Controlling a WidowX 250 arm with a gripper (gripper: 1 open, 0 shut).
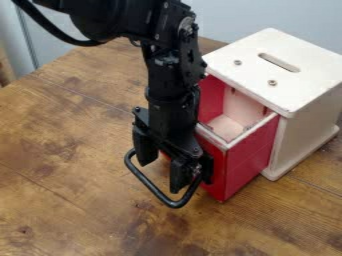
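My black gripper (171,155) points down at the front of a small wooden box (287,75) with red panels, in the camera view. Its lower end, at the black loop-shaped handle of the red drawer, is against or just in front of the red panel (245,168). Inside the box's open compartment are a pale, light pink floor and back wall. The fingertips are dark and open, with a gap between them.
The wooden table (67,170) is clear to the left and in front. A pale wall (254,15) stands behind. The box fills the right side.
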